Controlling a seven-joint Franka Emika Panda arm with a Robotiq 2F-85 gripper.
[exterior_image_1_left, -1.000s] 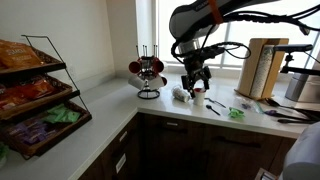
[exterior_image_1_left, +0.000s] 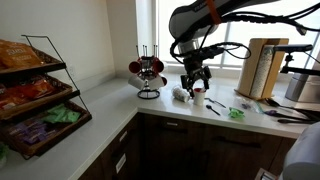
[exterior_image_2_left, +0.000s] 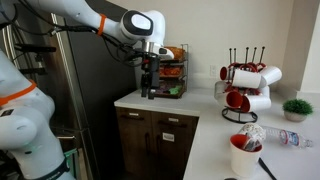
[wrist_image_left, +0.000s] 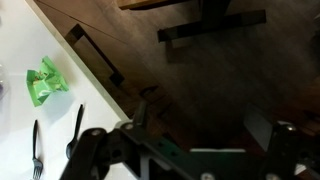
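Observation:
My gripper hangs open over the dark floor just off the counter's edge, its two fingers wide apart with nothing between them. In the second exterior view the gripper (exterior_image_2_left: 148, 91) is seen in front of the tiered snack shelf. A white cup with a red inside (exterior_image_2_left: 243, 158) stands on the counter, clear of the gripper, with crumpled clear plastic in its top. On the counter at the left of the wrist view lie a green wrapper (wrist_image_left: 46, 80), a black fork (wrist_image_left: 76, 132) and a dark spoon (wrist_image_left: 37, 150).
A rack of red and white mugs (exterior_image_1_left: 148, 75) stands at the back of the counter. A tiered shelf (exterior_image_1_left: 35, 95) with snack packets is at the left. A clear bottle (exterior_image_2_left: 283, 137) lies near a potted plant (exterior_image_2_left: 297, 109). The long counter (exterior_image_1_left: 105, 110) is bare in the middle.

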